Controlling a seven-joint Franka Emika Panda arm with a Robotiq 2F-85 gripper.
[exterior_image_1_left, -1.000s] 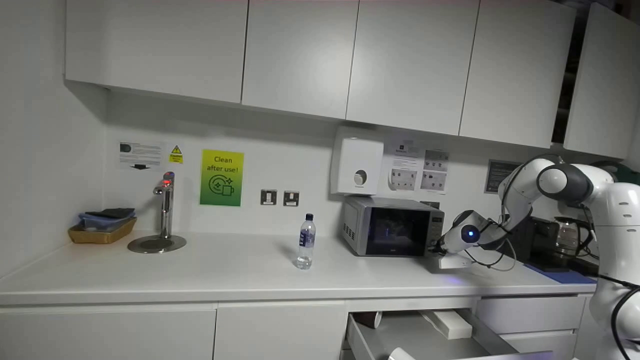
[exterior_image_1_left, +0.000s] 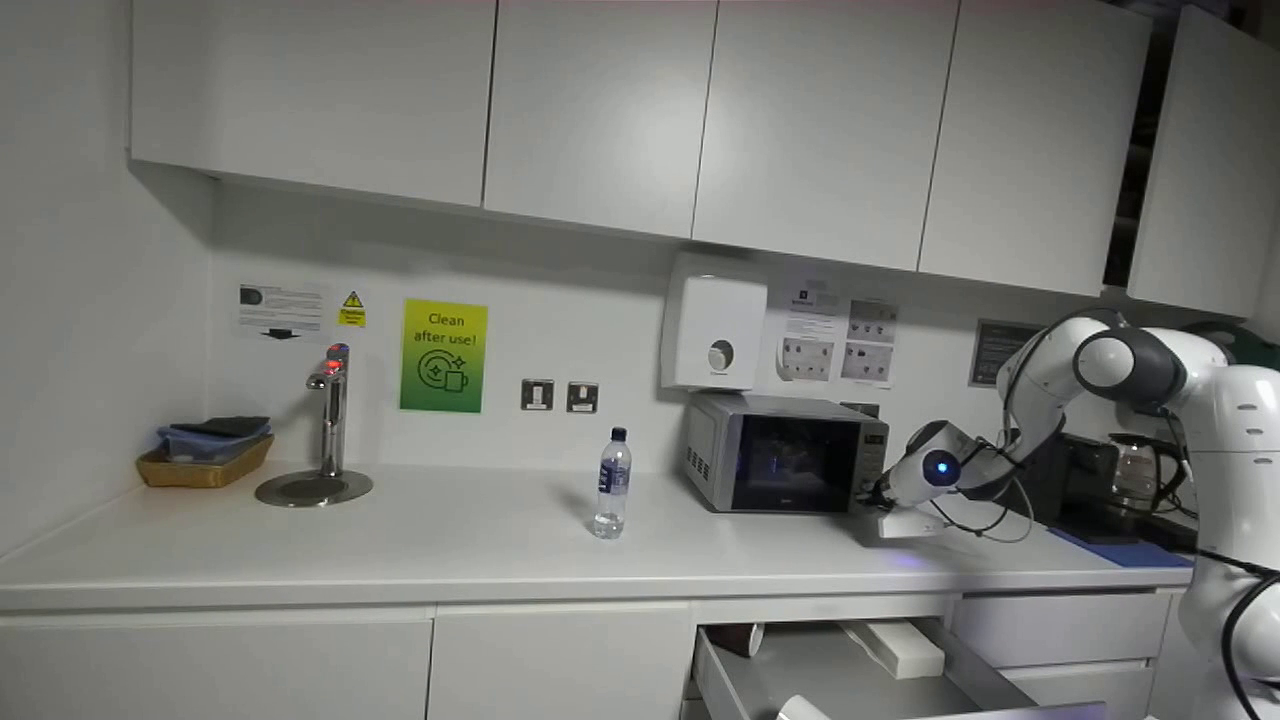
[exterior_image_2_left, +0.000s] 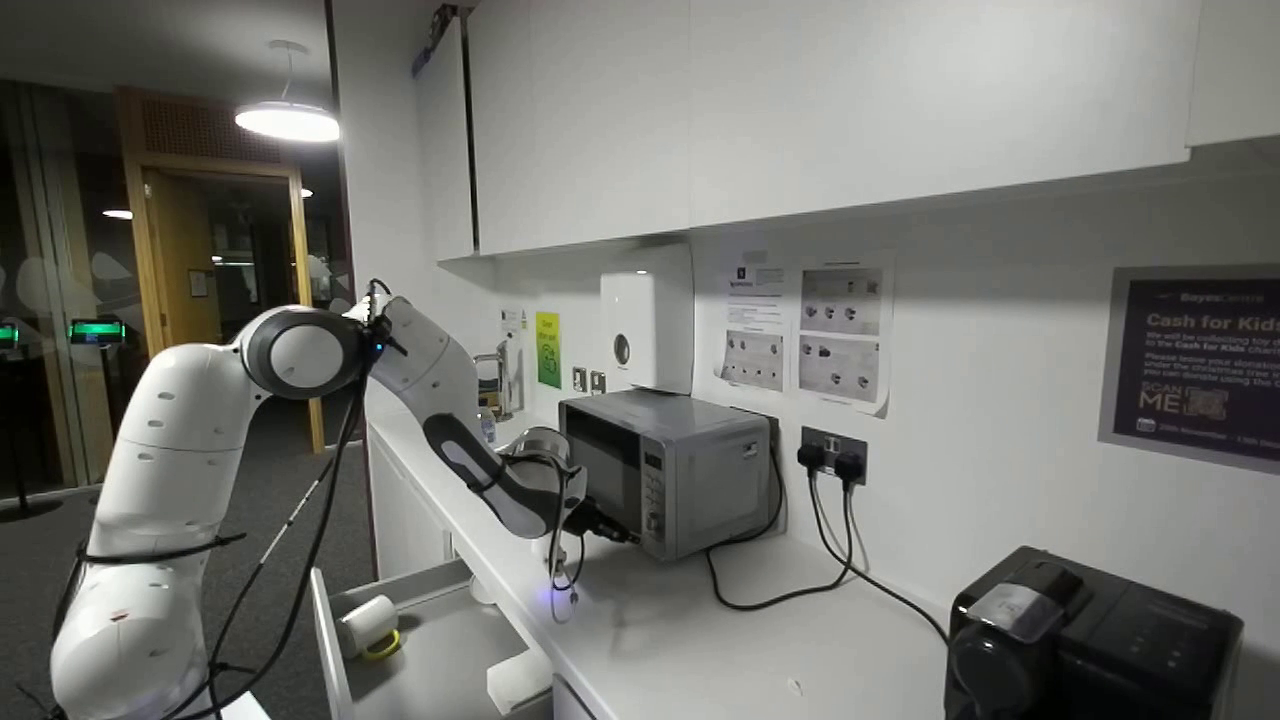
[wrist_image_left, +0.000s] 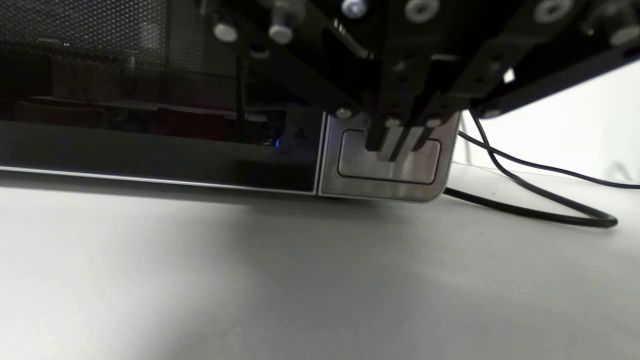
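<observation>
A silver and black microwave (exterior_image_1_left: 792, 462) stands on the counter against the wall, its door flush with the front. In the wrist view its wide rectangular button (wrist_image_left: 360, 162) shows at the lower right corner of the front. My gripper is shut, its fingertips together in front of that button, with nothing seen between them. Whether the tips press on the button or stop just short, I cannot tell. From the second exterior view, the gripper (exterior_image_2_left: 630, 536) reaches the microwave's lower right front corner.
Below the counter, an open drawer (exterior_image_1_left: 828, 672) holds cups and a white box (exterior_image_1_left: 906, 650). A water bottle (exterior_image_1_left: 612, 484) stands left of the microwave. Black cables (exterior_image_2_left: 768, 600) run over the counter beside it, and a black coffee machine (exterior_image_2_left: 1086, 642) is further right.
</observation>
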